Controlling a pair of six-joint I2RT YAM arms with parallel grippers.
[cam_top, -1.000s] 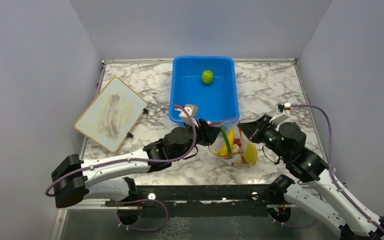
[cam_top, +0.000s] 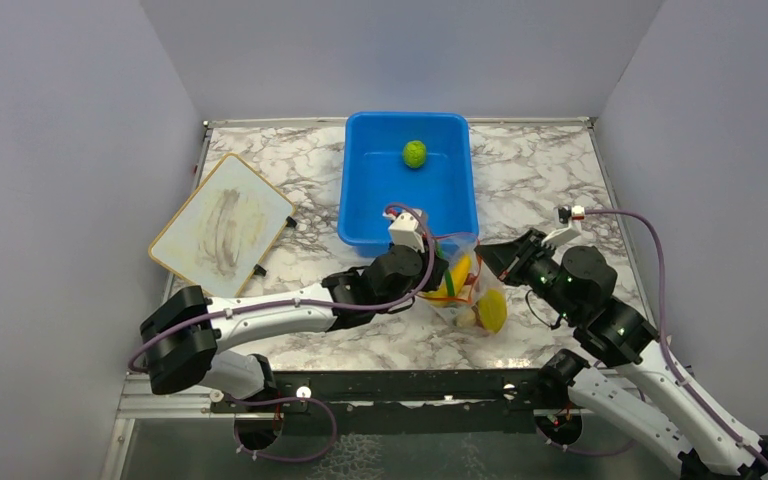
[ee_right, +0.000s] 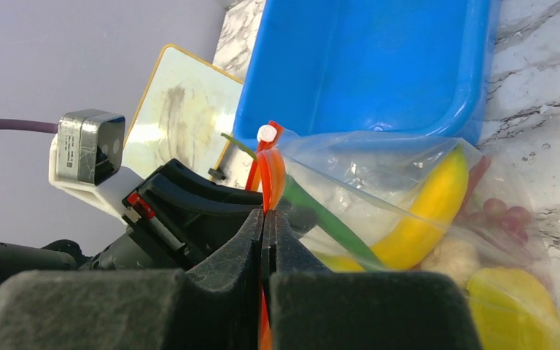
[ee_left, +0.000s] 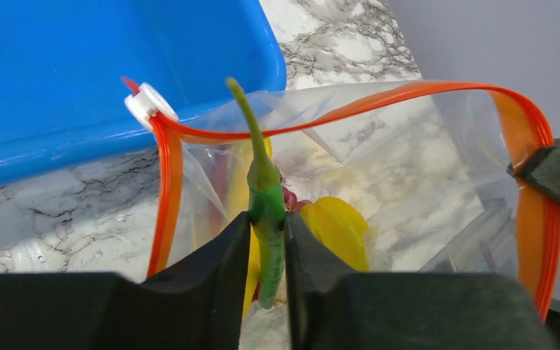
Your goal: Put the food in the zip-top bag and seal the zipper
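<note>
The clear zip bag (ee_left: 386, 97) stands with its orange-edged mouth wide apart; its white slider (ee_left: 149, 104) sits at one corner. Inside lie a banana (ee_right: 426, 219), red grapes (ee_right: 507, 217), a yellow fruit (ee_right: 514, 310) and a pale round item (ee_right: 452, 259). In the left wrist view a green pepper (ee_left: 266, 200) hangs upright between the fingertips of my left gripper, its stem up and its lower end within the bag mouth. My right gripper is shut on the bag's orange rim, opposite the left arm.
A blue bin (cam_top: 360, 180) behind the bag holds a green bumpy ball (cam_top: 414, 154). A whiteboard (cam_top: 222, 228) lies at the left. Marble tabletop (cam_top: 530, 160) is clear at the back right. Both arms are close together at the bag.
My left gripper has moved right, carrying the pepper over the bag, and its arm now covers part of the mouth. The bag's contents shifted slightly left. The right arm stays put.
</note>
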